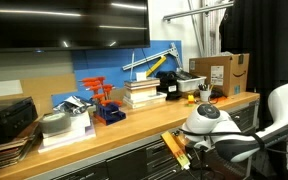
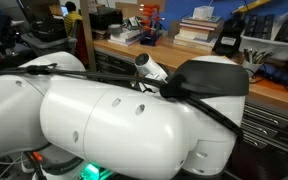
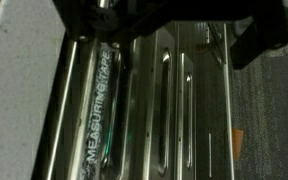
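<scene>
My gripper shows in the wrist view as two dark fingers at the top, one left and one right, wide apart with nothing seen between them. Below and beyond them run long metal drawer fronts (image 3: pixel 164 105). One carries the label "MEASURING TAPE" (image 3: pixel 96 115). I cannot tell whether the fingers touch a drawer. In exterior view 1 the white arm (image 1: pixel 209 120) bends down in front of the cabinet, a yellow part (image 1: pixel 176 150) near its lower end. The arm hides the gripper in exterior view 2.
Above the drawers runs a wooden countertop (image 1: pixel 149 120). On it are stacked books (image 1: pixel 142 95), red racks (image 1: pixel 106 100), a cardboard box (image 1: pixel 224 75) and a pile of papers (image 1: pixel 66 135). Grey carpet (image 3: pixel 269 120) lies to the right in the wrist view.
</scene>
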